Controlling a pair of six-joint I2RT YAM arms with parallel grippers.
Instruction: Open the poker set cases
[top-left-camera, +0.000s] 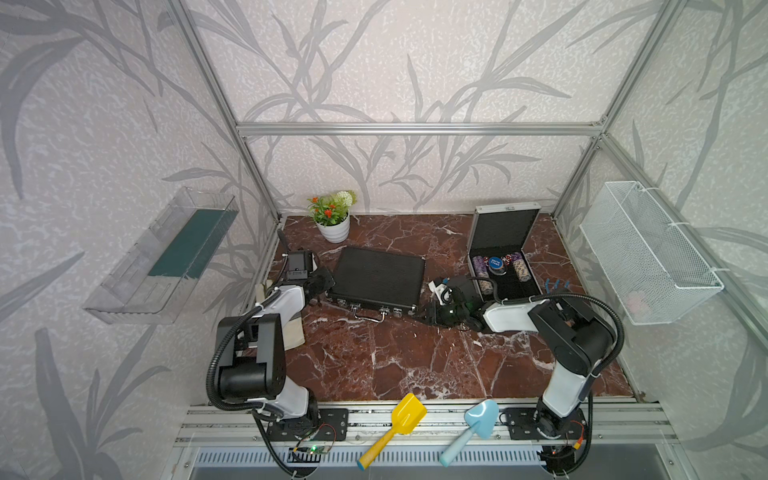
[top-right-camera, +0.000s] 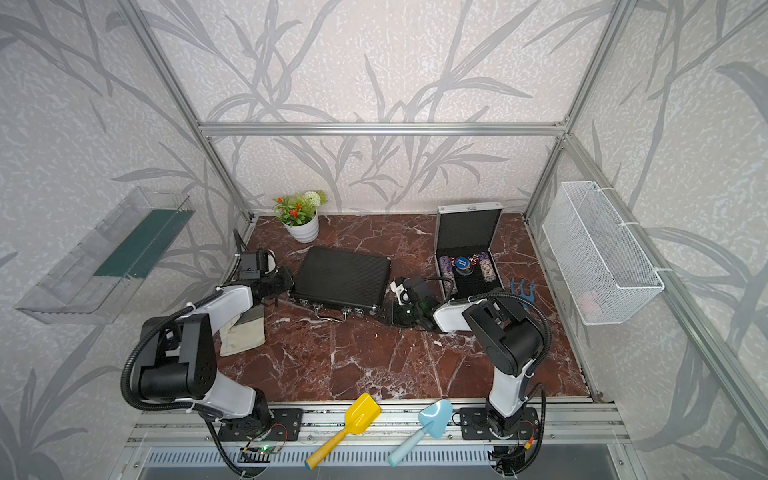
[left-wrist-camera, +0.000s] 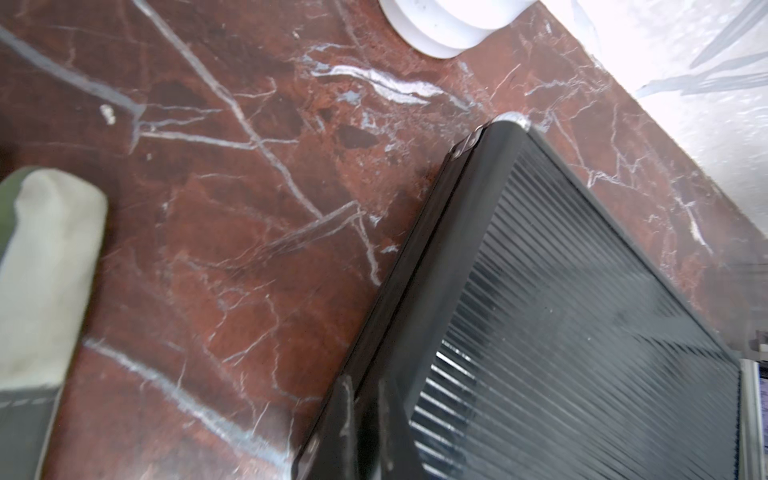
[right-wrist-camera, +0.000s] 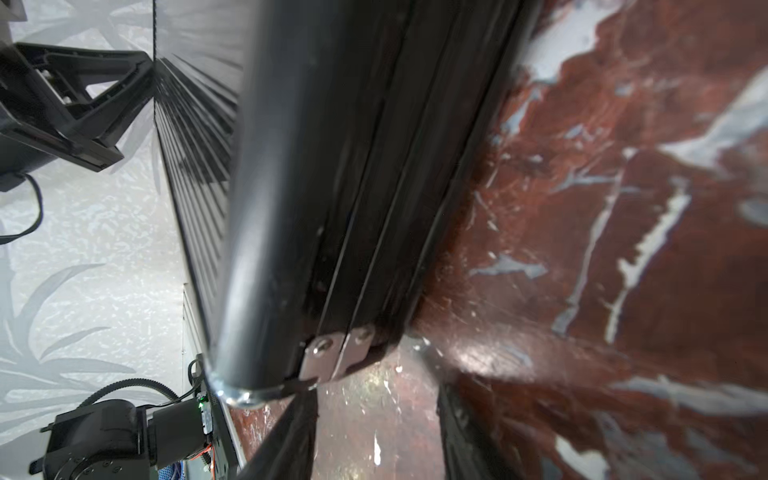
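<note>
A closed black case (top-left-camera: 377, 277) lies flat on the table, its handle (top-left-camera: 369, 318) and latches along the front edge. To its right stands a smaller poker case (top-left-camera: 502, 232) with its lid raised, chips inside. My left gripper is shut at the left side of the closed case, its tips over the case's edge in the left wrist view; nothing shows between them. Close to the front right corner is my right gripper, part open. In the right wrist view that corner, with a metal hinge-like plate, sits just beyond the fingers, and only floor shows between them.
A white flower pot (top-left-camera: 334, 230) stands behind the closed case. A beige cloth item (top-right-camera: 242, 334) lies by the left arm. Yellow (top-left-camera: 408, 413) and blue (top-left-camera: 481, 417) toy shovels rest at the front edge. The table's front middle is free.
</note>
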